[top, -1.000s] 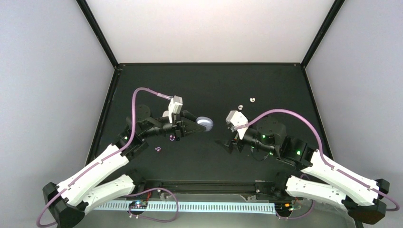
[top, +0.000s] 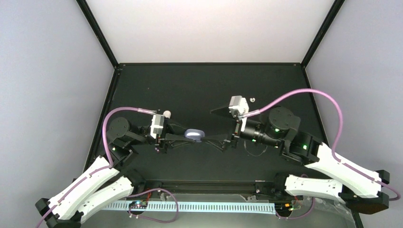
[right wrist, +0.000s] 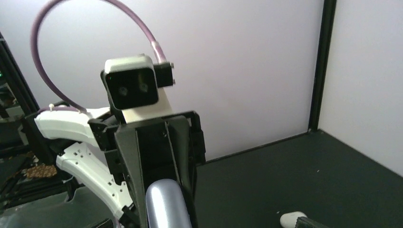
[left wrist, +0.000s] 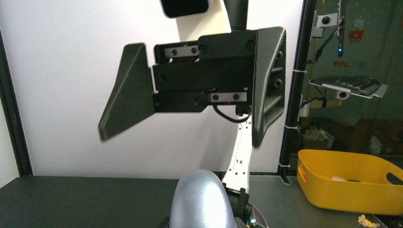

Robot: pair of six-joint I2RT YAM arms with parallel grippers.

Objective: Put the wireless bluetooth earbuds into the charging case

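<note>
The grey-blue charging case point(top: 194, 134) is held up between the two grippers, with my left gripper point(top: 190, 136) shut on it; it also fills the bottom middle of the left wrist view point(left wrist: 202, 202) and of the right wrist view point(right wrist: 167, 204). My right gripper point(top: 217, 127) stands open just right of the case, its spread fingers pointing toward it. A small white piece point(top: 252, 99), possibly an earbud, lies at the back right. Another white object point(right wrist: 291, 219) sits on the table in the right wrist view, partly cut off.
The dark table point(top: 190, 85) is otherwise clear toward the back. Walls enclose it at the back and sides. In the left wrist view a yellow basket point(left wrist: 347, 194) stands to the right, beyond the work area.
My left gripper has moved left and toward the front with the case in it. The right arm has risen and shifted toward the case, coming closer to it.
</note>
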